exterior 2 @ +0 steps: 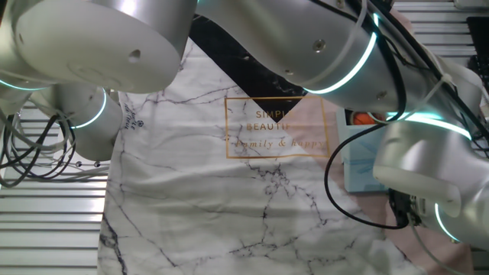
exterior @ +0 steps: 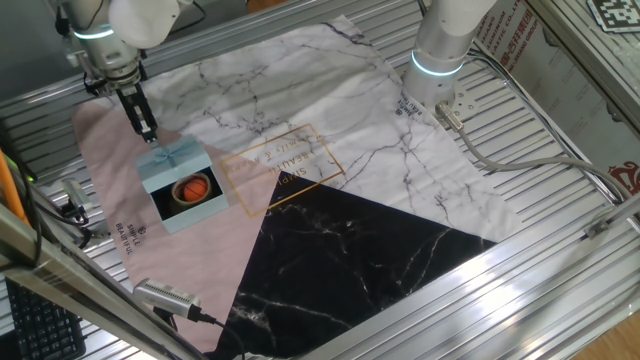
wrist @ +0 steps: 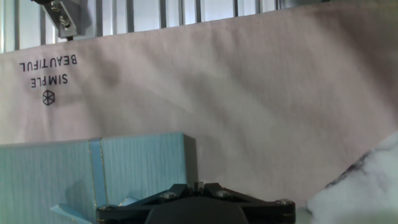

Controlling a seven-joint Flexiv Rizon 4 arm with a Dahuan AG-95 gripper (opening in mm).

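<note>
A light blue box point(exterior: 190, 213) stands on the pink part of the cloth. Its lid point(exterior: 172, 163), tied with a blue ribbon bow, covers only the back portion. Through the uncovered part shows an orange ball point(exterior: 196, 188) with dark lines, sitting in a round holder. My gripper point(exterior: 151, 139) points down just behind the lid; its fingertips meet in the wrist view, with nothing visible between them. There, the lid point(wrist: 143, 165) lies at lower left, close to the fingers. Whether they touch it, I cannot tell. The arm partly hides the box point(exterior 2: 365, 164) in exterior view 2.
The marble-patterned cloth point(exterior: 290, 75) is bare apart from the box. A metal device point(exterior: 167, 298) with a cable is at the front left. The robot's base point(exterior: 432, 80) stands at the back right, and a keyboard point(exterior: 42, 318) lies off the table's left side.
</note>
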